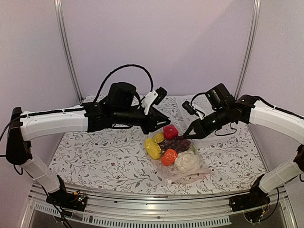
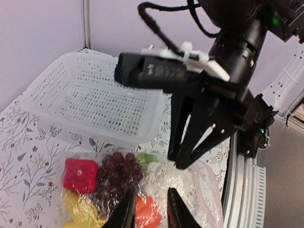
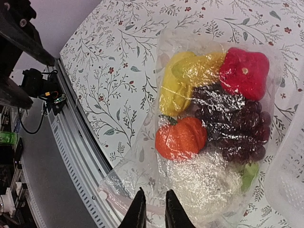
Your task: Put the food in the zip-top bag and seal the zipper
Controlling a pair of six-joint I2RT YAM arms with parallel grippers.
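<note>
A clear bag (image 1: 187,178) lies flat, its pinkish zip edge toward the front of the table. Inside show a red item (image 1: 170,131), yellow items (image 1: 152,148), dark grapes (image 3: 232,123), an orange pumpkin-like piece (image 3: 180,138) and a whitish lump (image 1: 186,162). A small white slider (image 3: 103,194) sits at one end of the zip edge. My left gripper (image 1: 160,125) is above the bag's back part, by the red item, fingers parted and empty. My right gripper hangs over the bag's right side, also parted with nothing between its fingers.
A white perforated basket (image 2: 107,135) stands behind the bag to the right, partly behind my right arm in the top view. The patterned table (image 1: 104,156) is clear to the left. A metal rail (image 1: 152,202) runs along the front.
</note>
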